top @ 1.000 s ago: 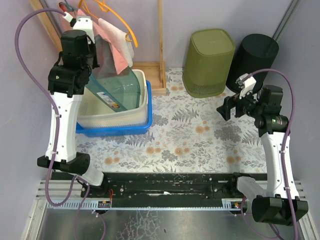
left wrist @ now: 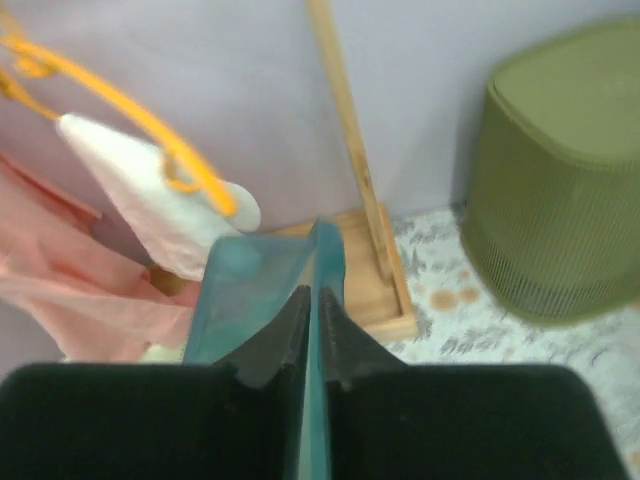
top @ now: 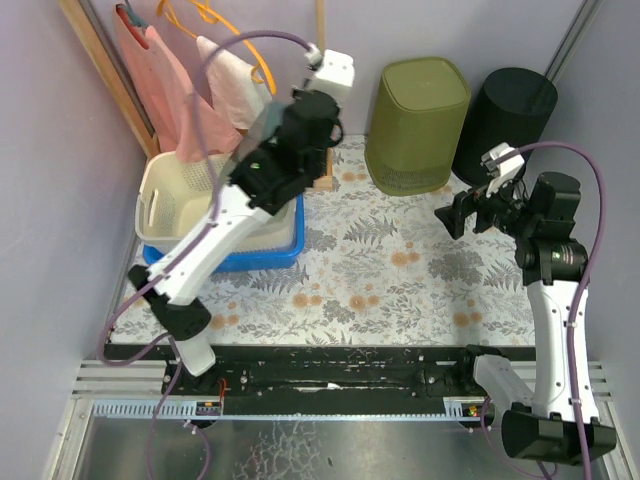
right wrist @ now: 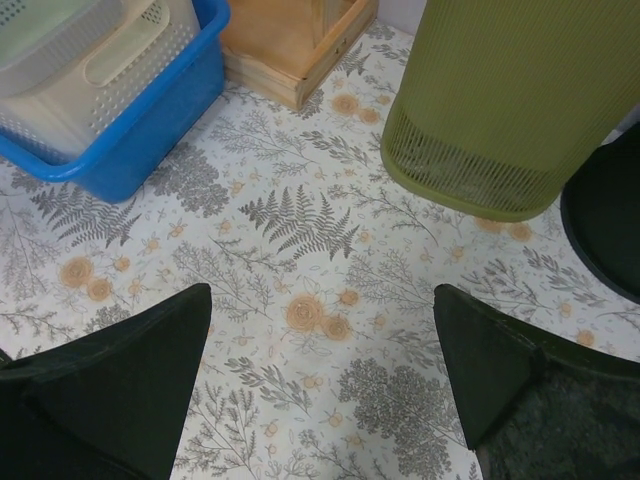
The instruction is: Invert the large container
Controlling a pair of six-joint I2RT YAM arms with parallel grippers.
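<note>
My left gripper is raised and moving above the left side, blurred, shut on the teal translucent container (left wrist: pixel 245 300), whose upright walls show between and beyond the fingertips; in the top view the arm mostly hides it. Below, a white perforated basket (top: pixel 165 205) sits inside a blue bin (top: pixel 265 262). My right gripper (top: pixel 455 210) hangs open over the right side of the table, nothing between its fingers.
A green bin (top: pixel 415 120) and a black bin (top: pixel 505 120) stand at the back right. Pink and white cloths (top: pixel 230 85) hang from orange hangers at the back left, by a wooden stand. The patterned middle of the table is clear.
My left gripper has swept rightward from the far left, carrying the teal container out from over the white basket. The right arm has barely moved.
</note>
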